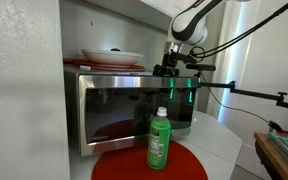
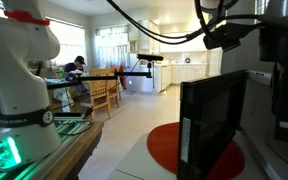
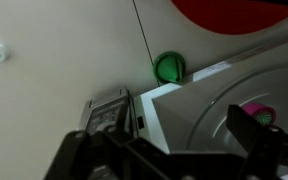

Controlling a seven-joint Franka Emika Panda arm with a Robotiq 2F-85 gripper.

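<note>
In exterior view 1 my gripper (image 1: 168, 67) hangs over the right end of the silver microwave (image 1: 134, 82), near its top. The wrist view shows dark fingers (image 3: 106, 150) spread apart on either side of my gripper, with nothing seen between them. A green bottle (image 1: 159, 140) stands upright on a round red mat (image 1: 191, 163) in front of the microwave; a separate round green item (image 3: 169, 67) shows from above in the wrist view. A pink item (image 3: 259, 113) lies in a pale bowl (image 3: 209, 120) close to the right finger.
A white bowl (image 1: 112, 57) sits on top of the microwave. In exterior view 2 a black upright panel (image 2: 208, 118) stands beside the red mat (image 2: 174, 143), with bare white counter (image 2: 134, 168) in front. A wooden table edge (image 1: 279, 155) lies at the right.
</note>
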